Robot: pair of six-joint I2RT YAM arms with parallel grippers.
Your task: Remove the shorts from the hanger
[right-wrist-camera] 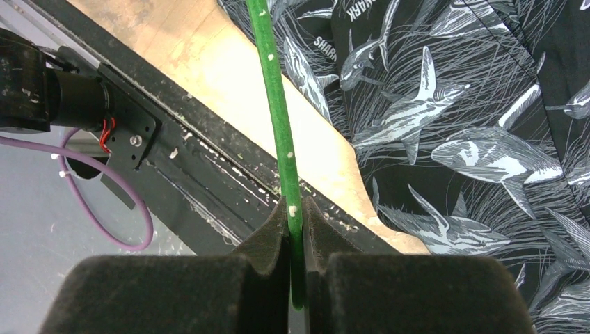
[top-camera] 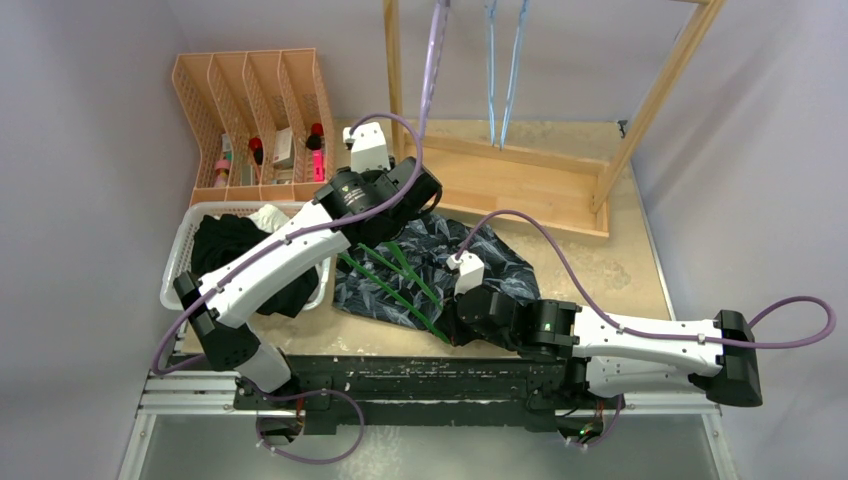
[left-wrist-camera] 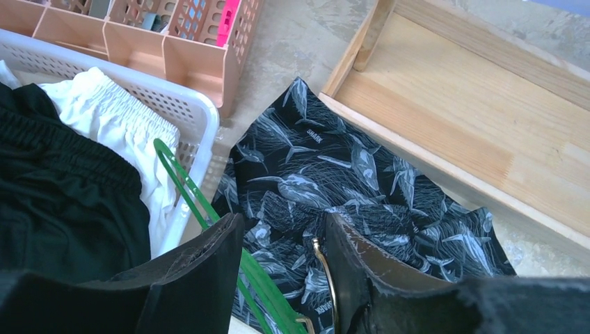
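Note:
The dark shark-print shorts (top-camera: 500, 270) lie spread on the table under a green plastic hanger (top-camera: 390, 285). My left gripper is over the hanger and shorts, shut on the hanger near its metal fittings, though the exact contact is partly hidden by the fingers. My right gripper is at the front edge of the shorts, shut on a long green bar of the hanger (right-wrist-camera: 278, 118). In the top view both gripper tips are mostly hidden by the arms.
A white basket (top-camera: 175, 260) of dark and white clothing is at left, a peach divided organiser (top-camera: 250, 70) behind it. A wooden frame with a tray base (top-camera: 510, 185) stands behind the shorts, blue hangers (top-camera: 515, 60) hanging above. Bare table (top-camera: 630, 270) shows at right.

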